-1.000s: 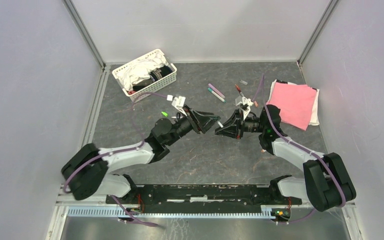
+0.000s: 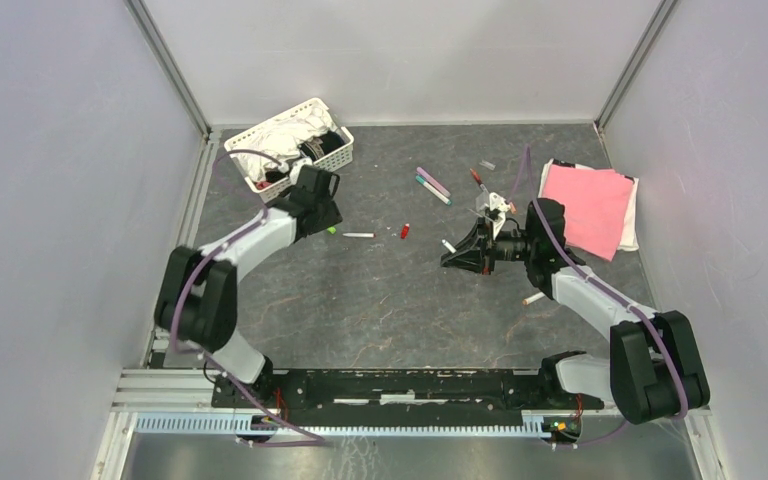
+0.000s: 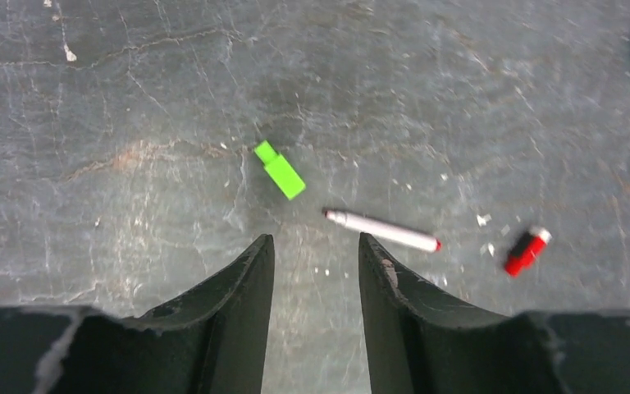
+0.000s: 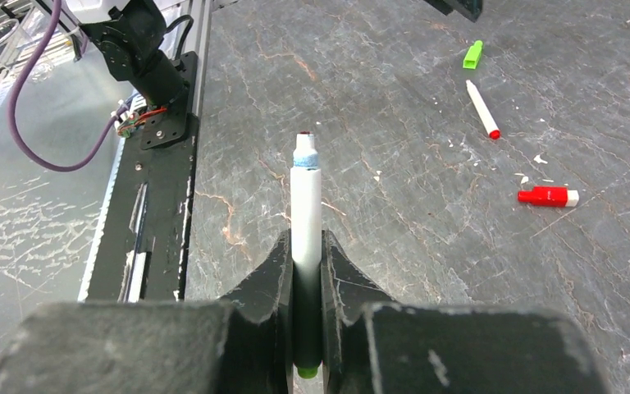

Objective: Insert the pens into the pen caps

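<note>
My right gripper is shut on an upright white pen with a green end, its tip uncapped. My left gripper is part open above the table, with empty fingers over a green cap (image 3: 283,175). Nearby lie a white pen with red tip (image 3: 381,231) and a red cap (image 3: 525,250). Teal-capped (image 2: 433,190) and purple (image 2: 432,180) pens lie farther back, beside a red pen (image 2: 477,180).
A white basket of cloth (image 2: 340,157) stands at the back left. Pink and white cloths (image 2: 585,205) lie at the right. The table's front middle is clear.
My left gripper has moved away from the pen in my right gripper, leftward and back over the green cap. The right gripper has shifted slightly rightward, still holding its pen.
</note>
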